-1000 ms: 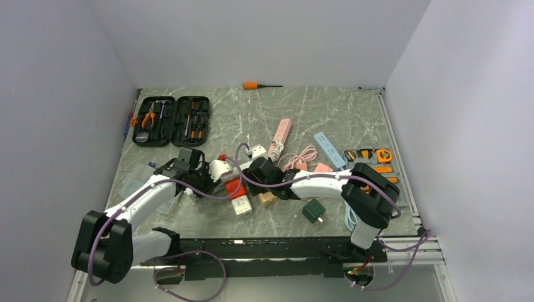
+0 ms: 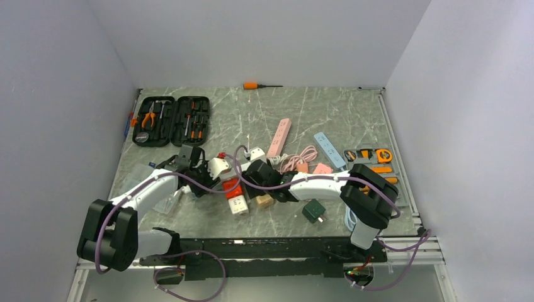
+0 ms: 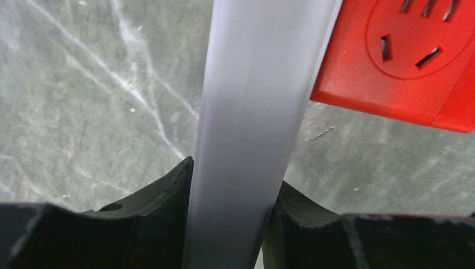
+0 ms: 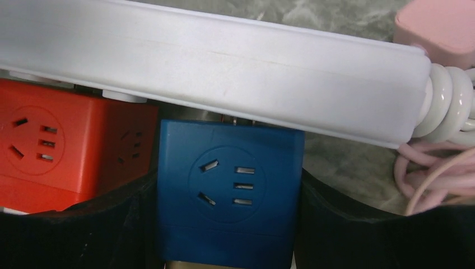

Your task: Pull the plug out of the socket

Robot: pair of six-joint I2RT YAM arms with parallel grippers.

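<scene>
A long white power strip lies across the right wrist view. My left gripper is shut on its left end, with the smooth back of the strip between the fingers. A blue cube plug sits against the strip's lower edge. Short metal prongs show in a narrow gap between them, so the plug is not flush; whether the tips are still in the socket is hidden. My right gripper has its fingers against both sides of the blue plug. From above, the arms mostly cover strip and plug.
A red cube plug stands left of the blue one, close to my right fingers. White and beige blocks lie in front. Pink cables and a pink strip are to the right.
In the top view, both grippers and the strip have shifted slightly left from where they were a second ago. The red plug and white block moved along with them.
</scene>
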